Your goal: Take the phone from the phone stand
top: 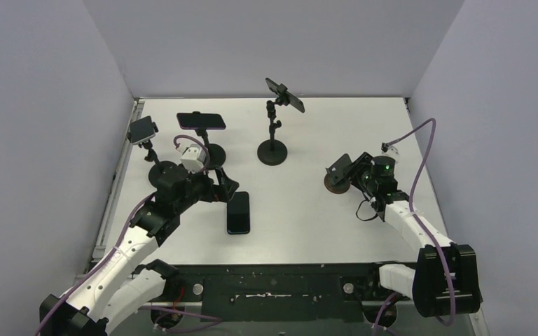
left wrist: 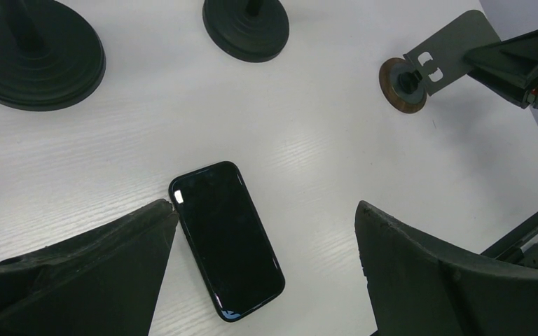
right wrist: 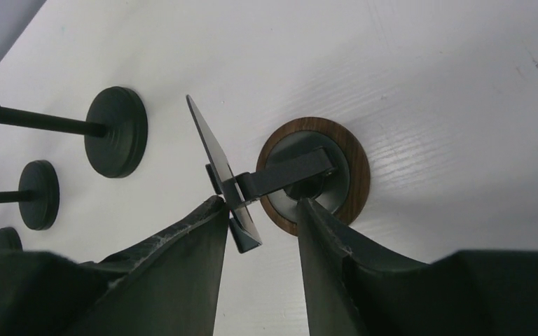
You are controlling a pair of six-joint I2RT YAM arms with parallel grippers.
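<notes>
The black phone lies flat on the table, screen up. In the left wrist view the same phone shows between the fingers but farther off, untouched. My left gripper is open, holding nothing. At the right stands an empty phone stand, with a grey plate tilted over a round wood-rimmed base. My right gripper is at that plate, its fingers part-way apart. One finger overlaps the plate's edge in view; whether they touch I cannot tell.
Three tall black stands hold phones: one at far left, one beside it, and one at the back middle. The left arm is close to the two left stands. Table space between the arms is clear.
</notes>
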